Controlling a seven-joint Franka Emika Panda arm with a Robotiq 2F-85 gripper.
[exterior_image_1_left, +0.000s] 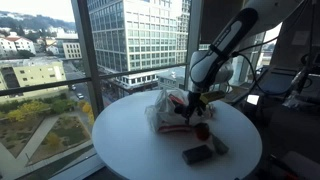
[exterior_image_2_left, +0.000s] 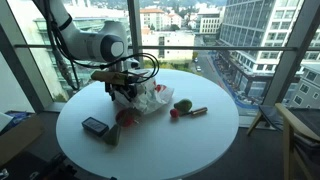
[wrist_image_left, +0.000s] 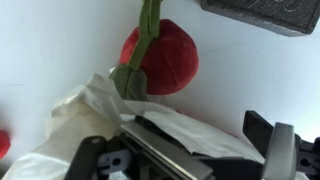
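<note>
My gripper is low over a crumpled white plastic bag (wrist_image_left: 190, 128), its two dark fingers apart at the bottom of the wrist view. Part of the bag shows in the gap; whether the fingers touch it is unclear. The bag (exterior_image_2_left: 155, 100) rests near the middle of the round white table in exterior view 2, partly hidden by my gripper (exterior_image_2_left: 120, 92). Just beyond the bag's edge in the wrist view is a red rounded object (wrist_image_left: 172, 60), crossed by a green strip-like thing (wrist_image_left: 143, 45).
A dark rectangular block (exterior_image_2_left: 96, 127) lies on the table (exterior_image_2_left: 190, 145). A green rounded item (exterior_image_2_left: 183, 105) and a brown-handled thing (exterior_image_2_left: 192, 112) are to the right of the bag. Bare tabletop stretches along the near right side. Tall windows surround the far side.
</note>
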